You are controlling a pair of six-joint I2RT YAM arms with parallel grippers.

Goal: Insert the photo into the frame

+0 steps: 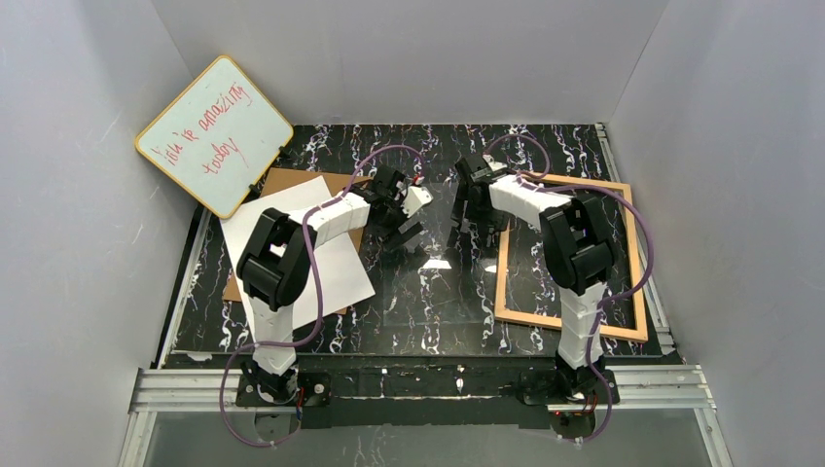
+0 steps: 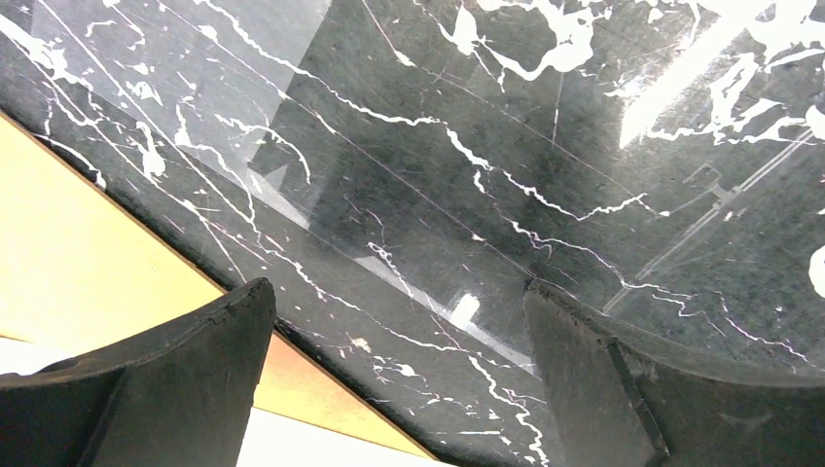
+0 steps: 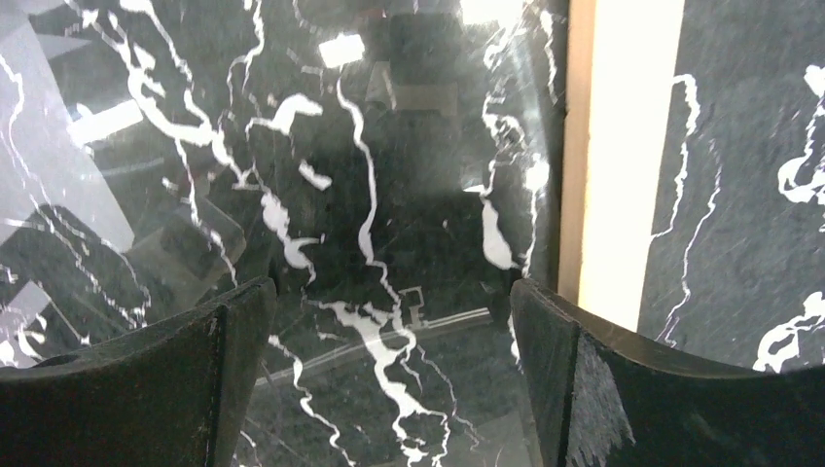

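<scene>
The empty wooden frame (image 1: 501, 282) lies flat on the right; its left bar (image 3: 618, 146) also crosses the right wrist view. A white sheet (image 1: 340, 277), perhaps the photo, rests over a brown board (image 1: 292, 180) on the left. Between them a clear sheet (image 1: 433, 302) lies on the dark table. My left gripper is open above the clear sheet's left side, its fingers (image 2: 165, 389) apart with the table, the brown board's edge and the white sheet behind. Open too is my right gripper, just left of the frame bar, holding nothing. In the top view the arms partly cover the white sheet and the frame.
A whiteboard (image 1: 214, 136) with red writing leans at the back left. Walls (image 1: 418, 63) close off the back and both sides. Front middle table (image 1: 433, 341) is free of arms.
</scene>
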